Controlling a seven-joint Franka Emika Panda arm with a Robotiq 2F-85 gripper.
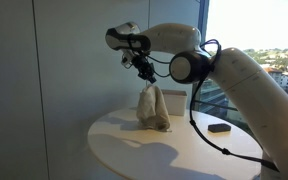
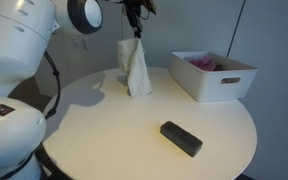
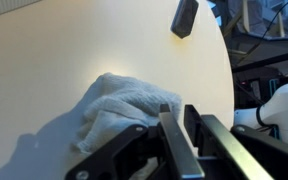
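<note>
A pale cloth [image 1: 154, 110] stands tall under my gripper [image 1: 149, 80], its lower part reaching the white table. In exterior view 2 the cloth [image 2: 136, 72] narrows upward to a peak just beneath the dark fingers. From the wrist, its bunched folds [image 3: 124, 108] lie below and beside my gripper. Only a narrow gap shows between the fingertips; whether they still pinch the cloth's peak is not clear.
A white bin [image 2: 212, 82] with something pink [image 2: 204, 63] inside stands at the table's back. A black oblong object [image 2: 181, 138] lies near the edge. Much of the white table [image 2: 104, 130] is bare.
</note>
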